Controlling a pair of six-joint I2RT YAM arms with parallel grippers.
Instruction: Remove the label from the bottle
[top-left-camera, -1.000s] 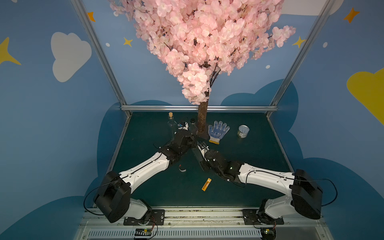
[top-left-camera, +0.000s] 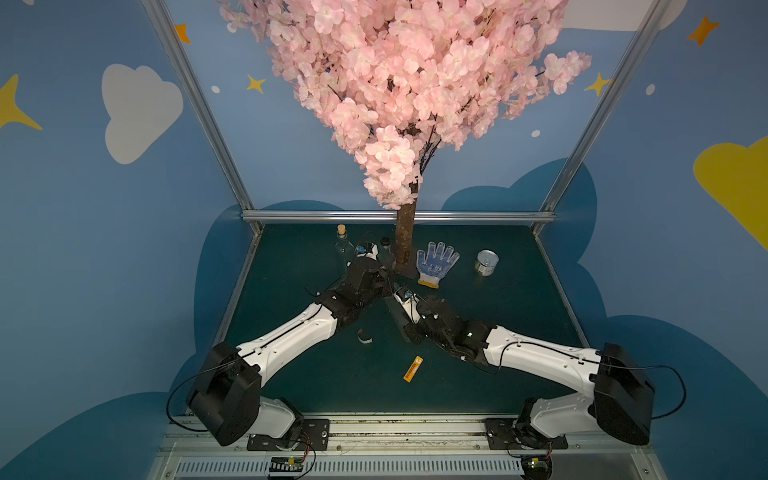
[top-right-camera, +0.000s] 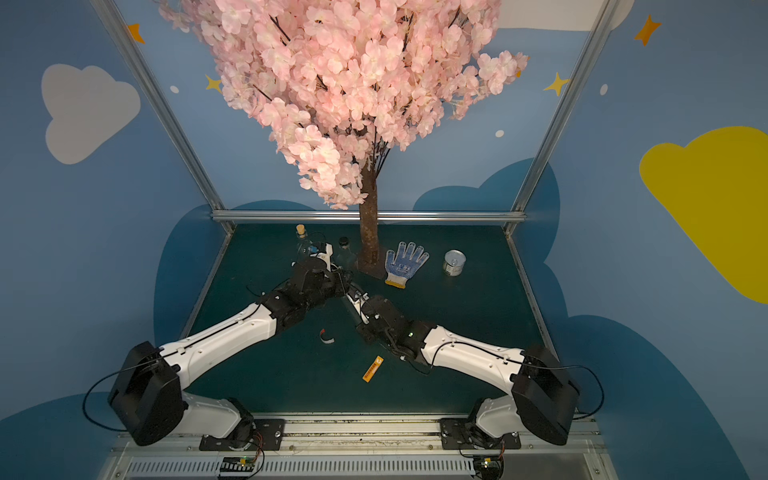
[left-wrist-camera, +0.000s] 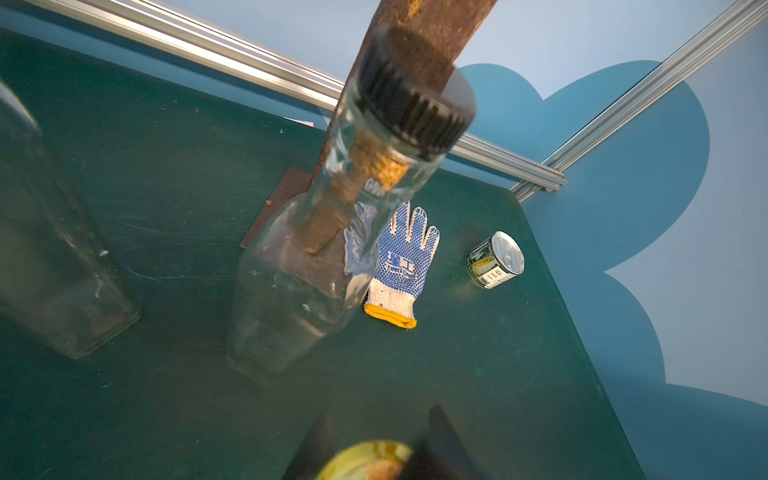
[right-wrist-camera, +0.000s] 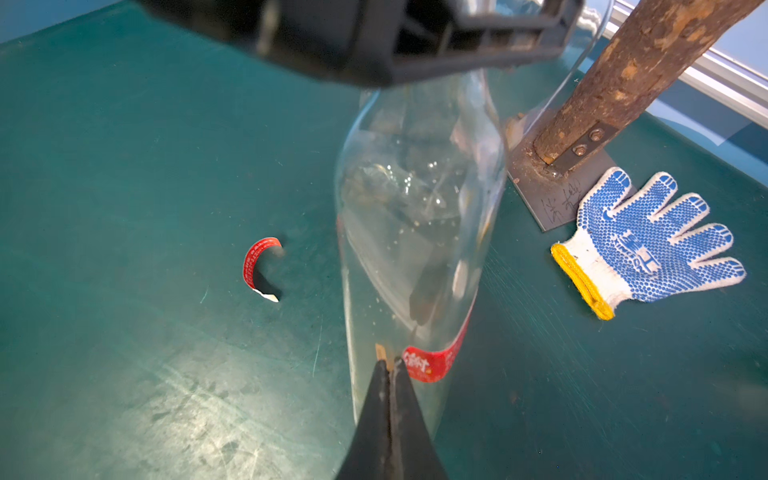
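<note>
The clear glass bottle (right-wrist-camera: 416, 208) is tilted. A red strip of label (right-wrist-camera: 429, 365) remains low on its side, with a small tan scrap (right-wrist-camera: 381, 352) just beside it. My left gripper is shut around the bottle's yellow-rimmed top (left-wrist-camera: 364, 457). In the right wrist view, my right gripper is shut, its tips in front of the bottle by the left end of the red strip. Whether the tips touch the glass cannot be told. A curled, torn red label piece (right-wrist-camera: 257, 265) lies on the table, left of the bottle.
A black-capped bottle (left-wrist-camera: 296, 272) and a corked bottle (top-left-camera: 344, 248) stand behind the left gripper. Near the tree trunk (top-left-camera: 405, 232) lie a blue glove (top-left-camera: 437, 262) and a can (top-left-camera: 485, 262). An orange-yellow object (top-left-camera: 413, 369) lies at front.
My right arm has shifted slightly to the right and toward the front. My left arm shows almost no movement, still at the bottle's top.
</note>
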